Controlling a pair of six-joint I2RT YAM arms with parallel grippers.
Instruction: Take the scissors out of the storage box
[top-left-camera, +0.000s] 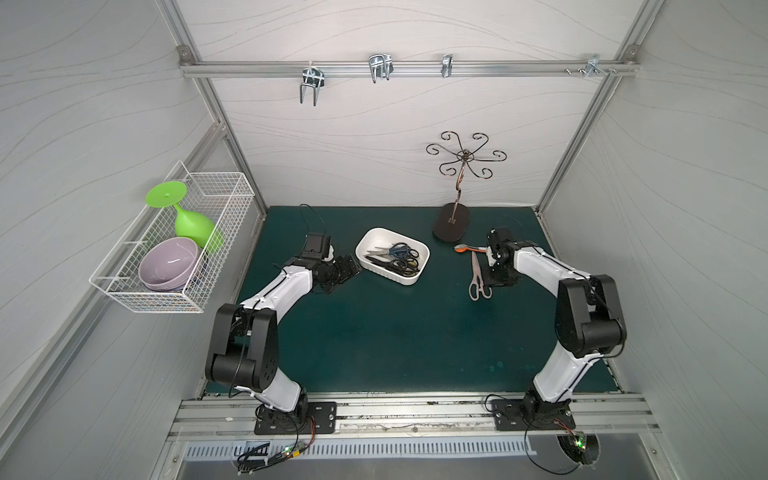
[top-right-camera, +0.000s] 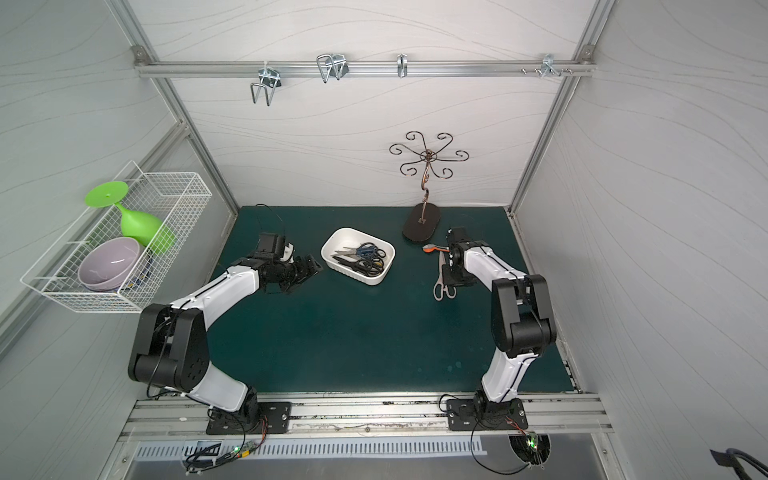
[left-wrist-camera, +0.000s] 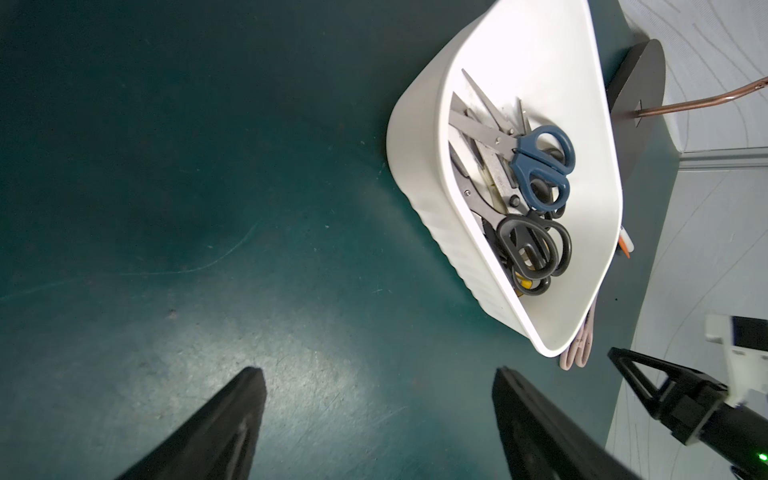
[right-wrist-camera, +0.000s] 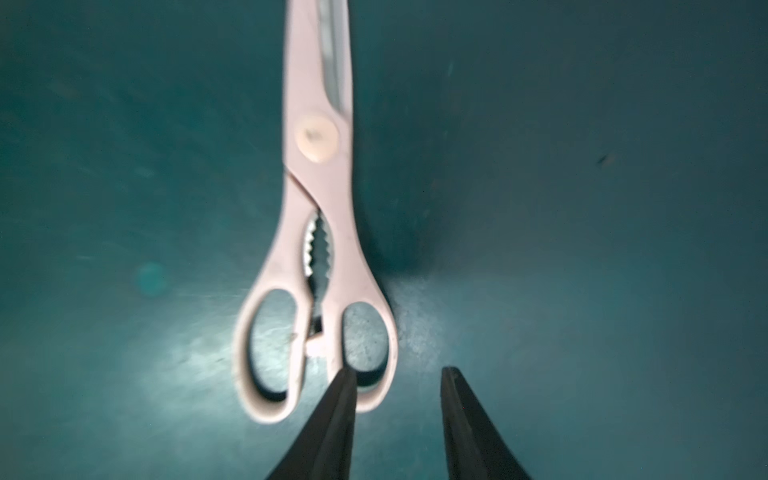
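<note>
In the middle of the table stands the white storage box (top-left-camera: 367, 242), holding scissors with blue handles (left-wrist-camera: 544, 168) and several more with black handles (left-wrist-camera: 528, 248). A pair of pink scissors (right-wrist-camera: 318, 200) lies flat on the table, outside the box and to its right. My right gripper is just beyond the handle loops; its fingers stand apart with bare table showing between them, one tip overlapping the right loop in the view. Left of the box, my left gripper is open and empty over the table.
An orange-handled tool (top-left-camera: 461, 248) lies above the pink scissors. Behind it stands a metal rack with a dark oval base (top-left-camera: 452, 224). A wire basket (top-left-camera: 142, 302) with a bowl hangs at the left wall. The front of the table is clear.
</note>
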